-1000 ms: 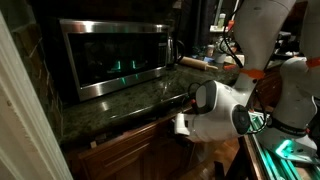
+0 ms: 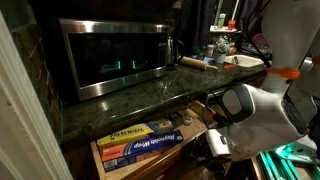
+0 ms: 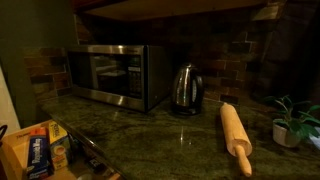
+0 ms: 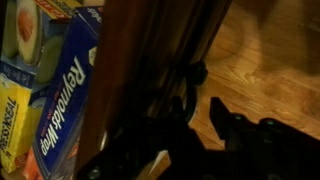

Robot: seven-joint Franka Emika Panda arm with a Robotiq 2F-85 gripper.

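A wooden drawer (image 2: 178,143) stands pulled out below the counter. Inside it lie a blue Reynolds wrap box (image 2: 140,147) and a yellow box (image 2: 125,135); both also show at the left of the wrist view. Along the dark drawer front runs a curved handle (image 4: 197,73), partly hidden by my gripper. My fingers are dark, with a gap between their tips, beside the handle at the drawer's outer side. In the poor light I cannot tell whether they still touch the handle.
On the dark stone counter (image 3: 140,130) are a microwave (image 3: 118,75), a kettle (image 3: 187,90), a rolling pin (image 3: 236,138) and a potted plant (image 3: 290,127). Open wooden floor (image 4: 265,60) lies beyond the drawer front.
The drawer was shut one second ago and has slid outward from the cabinet, bringing the boxes into view. My arm has moved outward and to the right with it.
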